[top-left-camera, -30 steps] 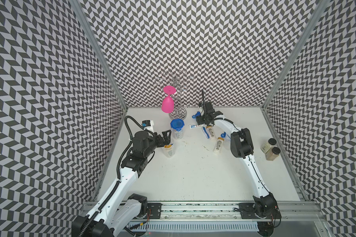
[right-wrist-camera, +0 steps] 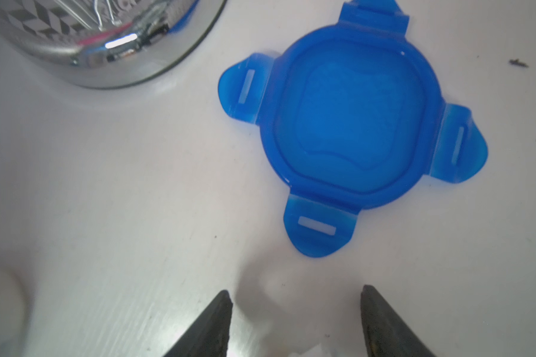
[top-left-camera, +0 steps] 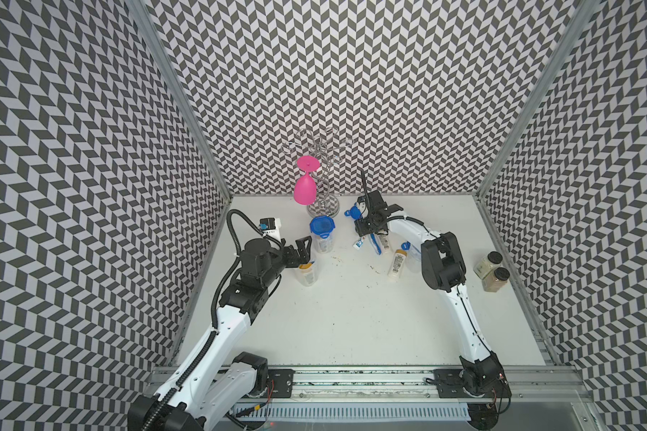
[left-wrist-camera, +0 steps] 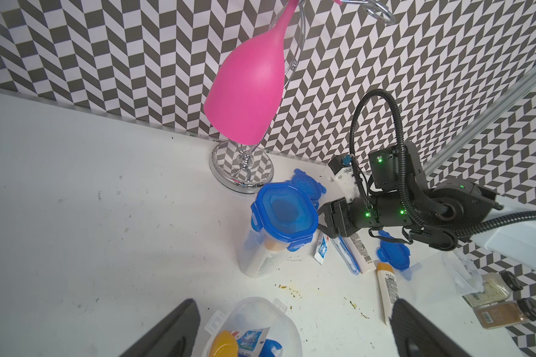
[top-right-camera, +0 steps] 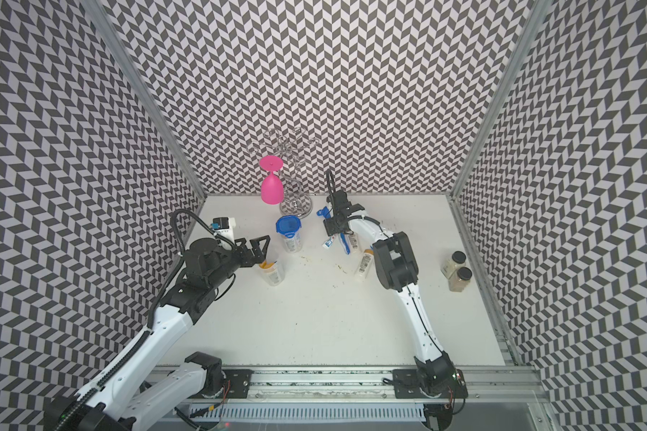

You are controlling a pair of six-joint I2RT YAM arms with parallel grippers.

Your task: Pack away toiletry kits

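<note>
A blue lid (right-wrist-camera: 350,113) lies flat just beyond my right gripper, whose fingers stand apart, part open; a small pale item shows at the bottom edge between them. A toothpaste tube (top-left-camera: 358,244), blue toothbrush (top-left-camera: 376,244) and bottles, including an orange-capped one (top-left-camera: 396,265), lie near it. A clear container with blue lid (top-left-camera: 322,228) stands at centre. My left gripper (top-left-camera: 303,250) is open above an uncovered container (top-left-camera: 307,276) holding toiletries. A second blue lid (left-wrist-camera: 394,253) and a clear container (left-wrist-camera: 440,279) are at the right.
A chrome stand (top-left-camera: 323,208) holding a pink glass (top-left-camera: 305,186) is at the back. Two spice jars (top-left-camera: 496,282) stand at the far right. The front of the table is clear.
My right gripper has moved slightly left and toward the front; the toothpaste tube has turned and shifted forward. My left arm has not moved.
</note>
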